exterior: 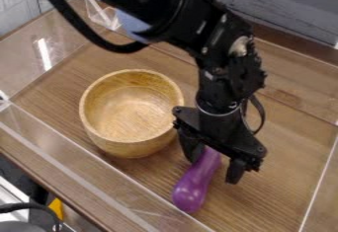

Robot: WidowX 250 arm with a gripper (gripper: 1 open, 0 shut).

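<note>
A purple eggplant (pixel 195 185) lies lengthwise on the wooden table, in front of the gripper and to the right of a tan bowl (pixel 117 103). The black gripper (pixel 211 147) is low over the eggplant's back end, its fingers apart on either side of that end. Whether they touch it is unclear.
The wooden table (pixel 291 192) has free room at the right and at the far left. A raised edge runs along the back right. A dark cable is at the bottom left corner.
</note>
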